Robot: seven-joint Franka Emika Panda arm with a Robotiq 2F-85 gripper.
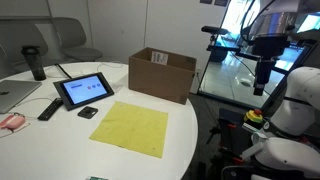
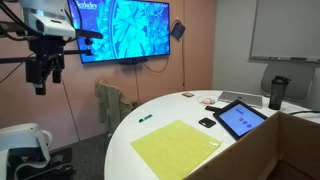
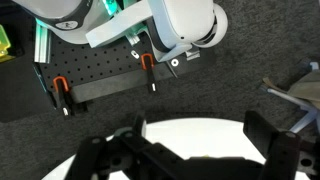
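My gripper (image 2: 46, 83) hangs high beside the round white table, on the robot base's side and clear of the tabletop. In the wrist view its dark fingers (image 3: 266, 138) stand wide apart; the gripper is open with nothing between them. Below it show the table's white edge, the floor and the robot's base. A yellow cloth (image 1: 130, 128) lies flat on the table. Beside the cloth is a small dark green marker (image 2: 146, 118). An open brown cardboard box (image 1: 160, 77) stands at one side, its contents mostly hidden.
A tablet (image 1: 85, 90) with a lit screen is propped up, with a black phone (image 1: 87, 112) near it. Farther along are a laptop (image 1: 15, 93), a dark bottle (image 1: 35, 65) and a small pinkish item (image 1: 12, 121). Bare table surrounds the cloth.
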